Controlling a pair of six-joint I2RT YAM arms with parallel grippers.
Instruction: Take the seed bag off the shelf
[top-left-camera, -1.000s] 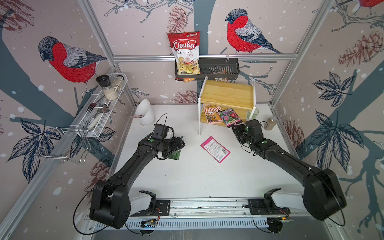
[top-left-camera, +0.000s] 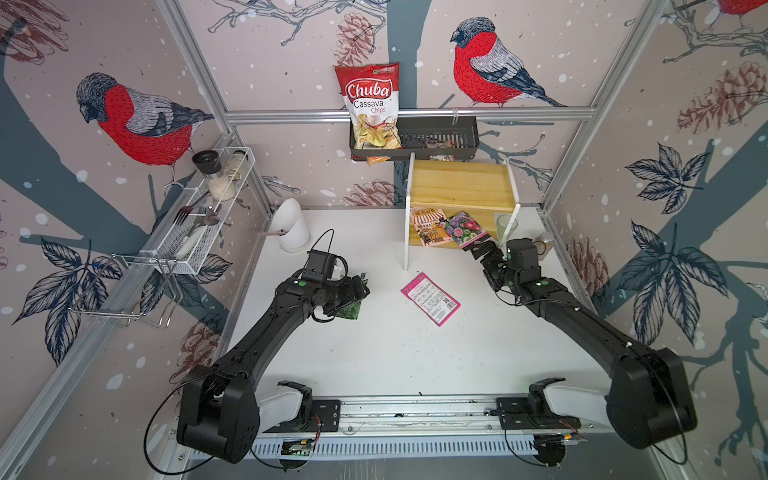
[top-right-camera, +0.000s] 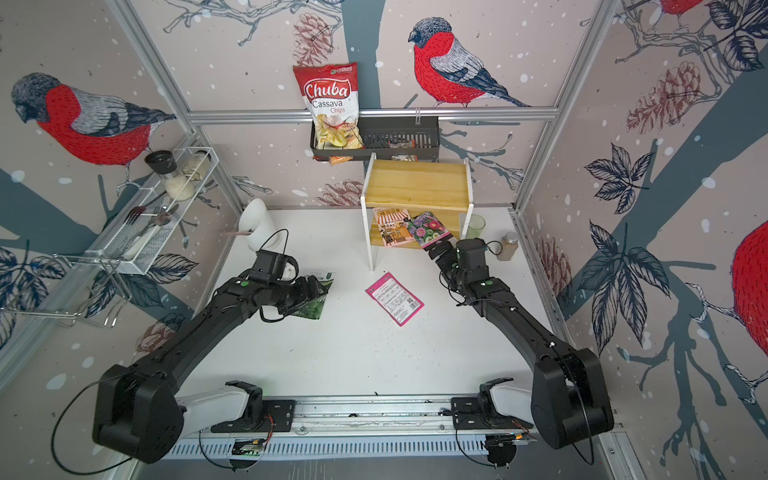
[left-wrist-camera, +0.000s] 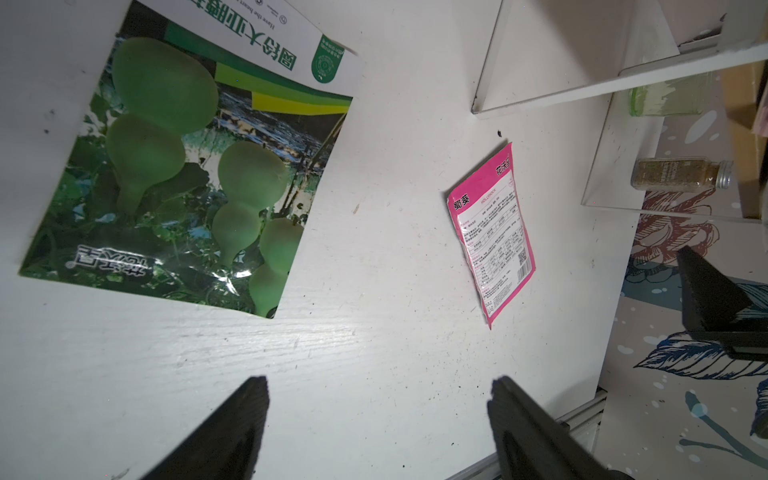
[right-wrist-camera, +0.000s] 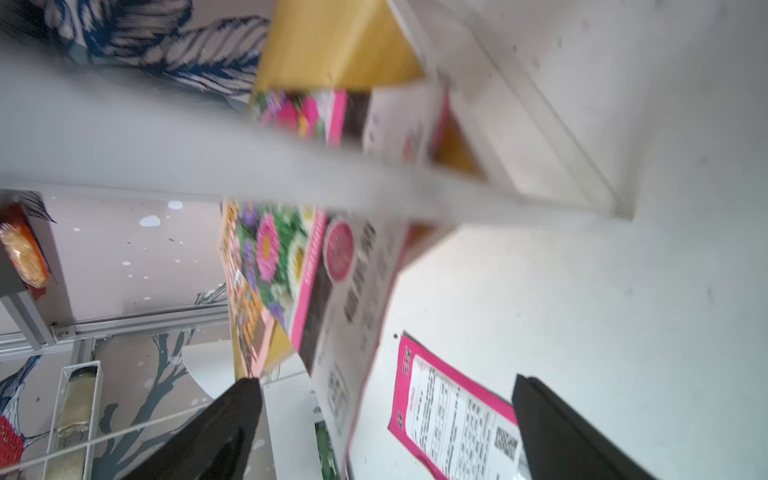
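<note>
A flowered seed bag (top-left-camera: 464, 227) lies tilted on the wooden shelf (top-left-camera: 456, 173), beside an orange bag (top-left-camera: 429, 226); its near end sticks out over the front. My right gripper (top-left-camera: 488, 253) is open right at that end; in the blurred right wrist view the bag (right-wrist-camera: 344, 312) reaches down between the fingers, not visibly gripped. My left gripper is open over the table, beside a green seed bag (left-wrist-camera: 184, 184), nothing between its fingers.
A pink-edged bag (top-left-camera: 430, 297) lies in the middle of the table. A white container (top-left-camera: 289, 224) stands back left, a glass (top-right-camera: 475, 225) and spice jar (top-right-camera: 507, 246) right of the shelf. The table's front is clear.
Over the last second my right gripper has shifted rightward at the bag's near end. The shelf sits slightly further right than a second ago. The left arm is nearly still.
</note>
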